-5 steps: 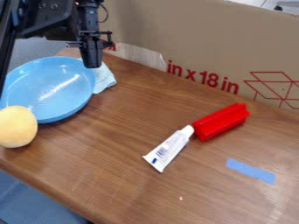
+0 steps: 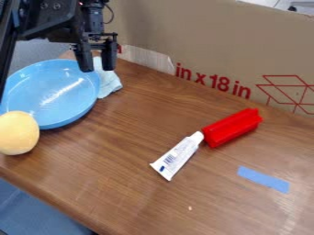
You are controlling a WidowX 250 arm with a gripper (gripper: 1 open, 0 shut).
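Observation:
The black gripper (image 2: 95, 61) hangs at the upper left, open, over the back edge of a blue plate (image 2: 50, 91) and a pale cloth (image 2: 108, 83) lying just right of that plate. A round yellow object (image 2: 17, 133) sits at the plate's front left. Toward the right, a white tube (image 2: 174, 159) lies beside a red cylindrical object (image 2: 230, 127).
A cardboard panel (image 2: 215, 46) with red print stands along the back of the wooden table (image 2: 141, 197). A blue strip (image 2: 263, 179) lies at the right. The table's middle and front are clear; its front left edge drops to a blue surface.
The gripper has shifted slightly, its fingers now showing wider apart above the cloth. The objects on the table have not visibly moved.

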